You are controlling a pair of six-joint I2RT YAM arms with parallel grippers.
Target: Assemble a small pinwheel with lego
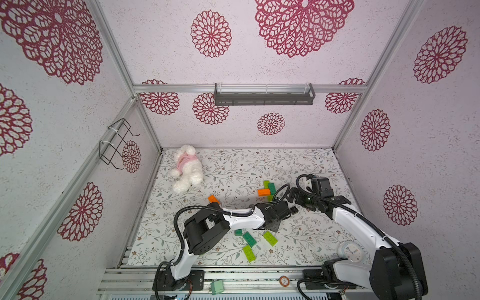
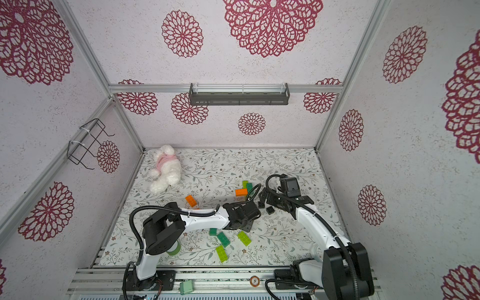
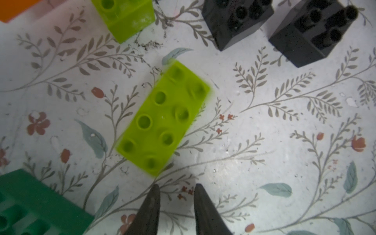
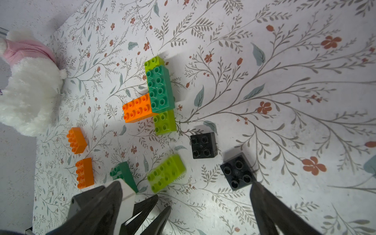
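Note:
My left gripper hangs low over the table; its two fingertips show at the bottom of the left wrist view with floral surface visible between them, and whether it grips anything is unclear. Just beyond them is a blurred lime brick (image 3: 164, 115) (image 4: 166, 172). A green brick (image 3: 39, 207) lies beside them. Two black bricks (image 4: 203, 145) (image 4: 237, 172) lie farther right. Behind them, a teal brick (image 4: 160, 88) rests across a stack with orange (image 4: 135, 109) and lime (image 4: 164, 121) pieces. My right gripper (image 2: 267, 195) hovers over this area, apparently open, its fingers dark and blurred.
Loose orange bricks (image 4: 84, 172) lie left; lime (image 1: 249, 253) and teal (image 1: 249, 239) bricks lie in front. A white plush toy (image 1: 187, 170) occupies the back left, a round white object (image 1: 351, 252) the front right. The back right table is fairly clear.

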